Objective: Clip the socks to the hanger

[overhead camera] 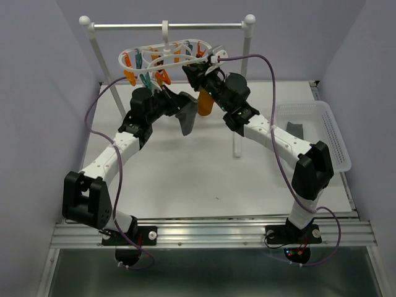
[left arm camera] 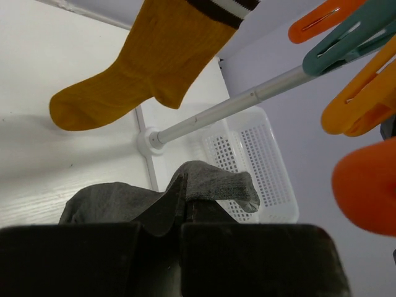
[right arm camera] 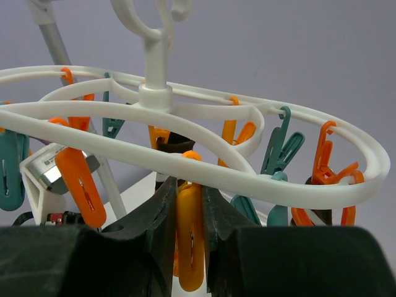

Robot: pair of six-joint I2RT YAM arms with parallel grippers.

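Note:
From the white hanger (overhead camera: 165, 46) hang several orange, teal and yellow clips. My right gripper is shut on a yellow clip (right arm camera: 190, 241) at the near side of the hanger. My left gripper is shut on a dark grey sock (left arm camera: 213, 181), whose cuff sticks out past the fingertips. In the top view this grey sock (overhead camera: 187, 117) dangles below the hanger, apart from the clips. A mustard sock (left arm camera: 154, 52) with a black-and-white striped cuff hangs behind it; its attachment is hidden in the left wrist view.
The white stand's crossbar (overhead camera: 210, 26) runs above the hanger. A white basket (overhead camera: 343, 145) at the right holds another grey item (overhead camera: 295, 130). Both arms crowd the space under the hanger; the table's front half (overhead camera: 192, 192) is clear.

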